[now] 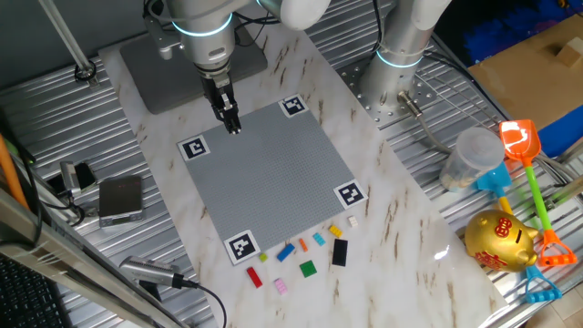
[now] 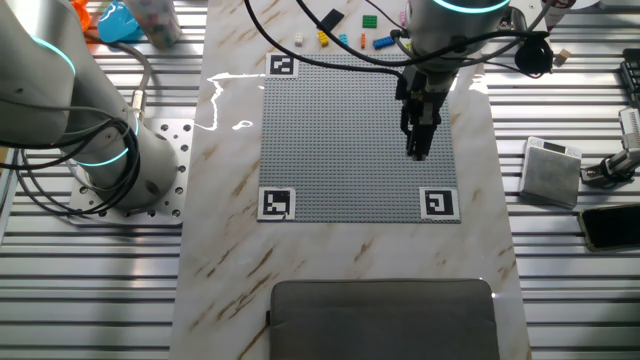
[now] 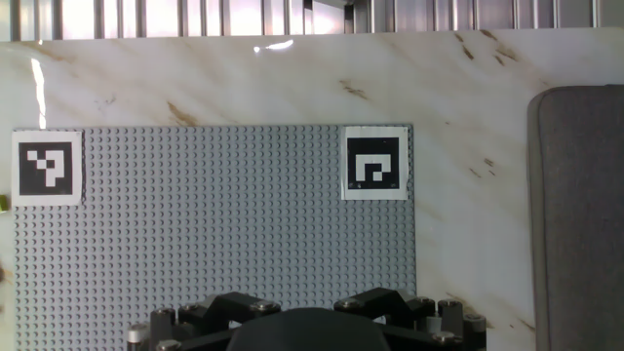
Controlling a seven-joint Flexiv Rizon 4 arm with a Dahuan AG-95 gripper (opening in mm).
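My gripper (image 1: 234, 130) points down above the grey studded baseplate (image 1: 273, 169), near the edge where the dark grey pad lies. In exterior view 2 the gripper (image 2: 417, 155) hangs over the right part of the plate, its dark fingers seen narrow and from the side. The wrist view shows only the black knuckles at its bottom edge, with the fingertips out of sight, so how the fingers stand is unclear. Nothing can be made out in its grasp. The plate carries black-and-white markers (image 3: 376, 163) at its corners and bears no bricks in the visible area.
Loose bricks lie beyond the plate's far edge, among them red (image 1: 254, 277), blue (image 1: 286, 251), green (image 1: 308, 268), pink (image 1: 281, 286) and black (image 1: 340, 252). The base of my own arm (image 1: 392, 73) stands alongside. The dark grey pad (image 2: 385, 320) covers one table end.
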